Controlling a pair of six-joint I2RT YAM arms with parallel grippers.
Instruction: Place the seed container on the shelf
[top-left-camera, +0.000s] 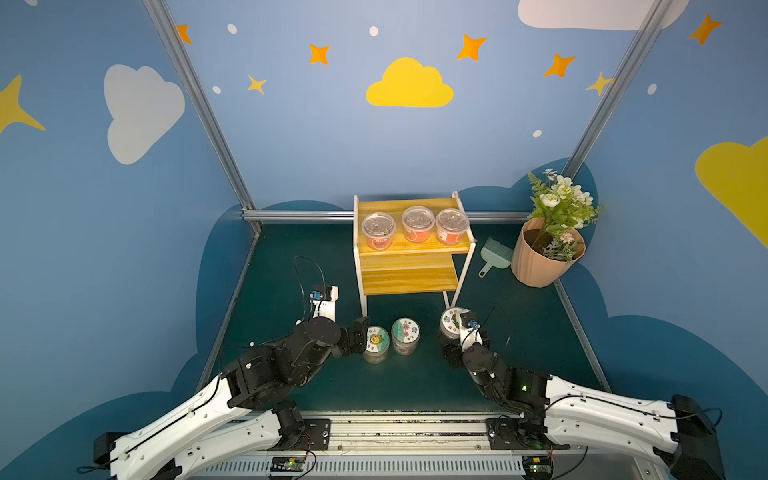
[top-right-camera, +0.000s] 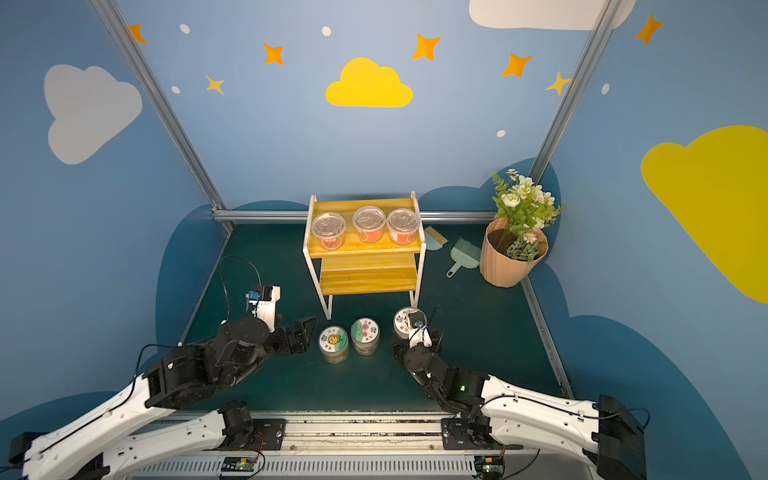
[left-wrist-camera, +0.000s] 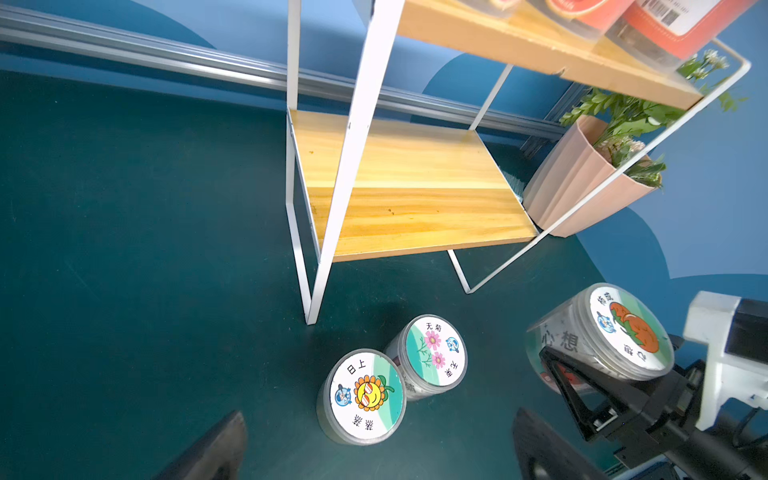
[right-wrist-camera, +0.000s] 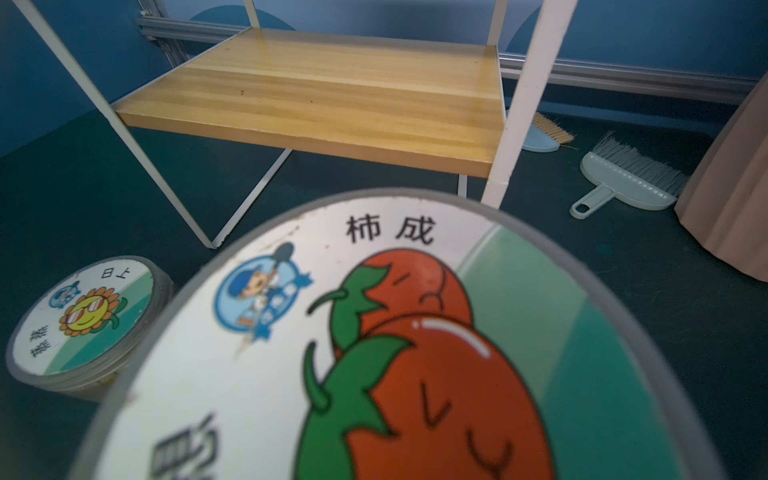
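Observation:
Two jars with printed lids stand before the two-tier shelf (top-left-camera: 408, 272), a sunflower-lid jar (left-wrist-camera: 360, 397) and a flower-lid jar (left-wrist-camera: 428, 352), and, at right, a persimmon-lid jar is held up off the floor in my right gripper. My right gripper (top-right-camera: 412, 340) holds the persimmon-lid jar, which fills the bottom of the right wrist view; its fingers are hidden there. My left gripper stands open left of the sunflower-lid jar, nothing between its fingers that it touches visibly. The lower board (right-wrist-camera: 312, 96) is empty.
Three pink-label tubs (top-left-camera: 418, 224) sit on the upper board. A potted plant (top-left-camera: 544, 252) and a dustpan (top-left-camera: 496, 254) stand right of the shelf. The floor left of the shelf is clear.

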